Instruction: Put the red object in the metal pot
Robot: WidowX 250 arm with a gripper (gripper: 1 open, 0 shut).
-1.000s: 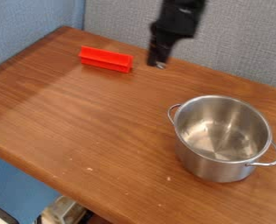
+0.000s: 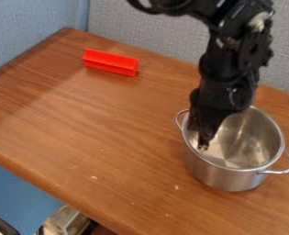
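On the far left part of the wooden table lies a red block-like object [image 2: 111, 62], well apart from the arm. The metal pot [image 2: 238, 177] stands upright at the right, a handle on either side. My dark gripper [image 2: 205, 144] points down over the pot's left rim, its tip at or just inside the opening. Part of the pot's far rim is hidden behind it. Its fingers are too dark to tell apart, and nothing red shows at them.
Bare wooden table [image 2: 97, 128] spreads across the middle and left. Grey-blue partition walls [image 2: 134, 32] border the back and left. Some metal hardware [image 2: 68, 222] sits at the bottom left corner.
My gripper has come forward, down and to the right, from above the back of the table to the pot's opening. Neither the pot nor the red object has moved.
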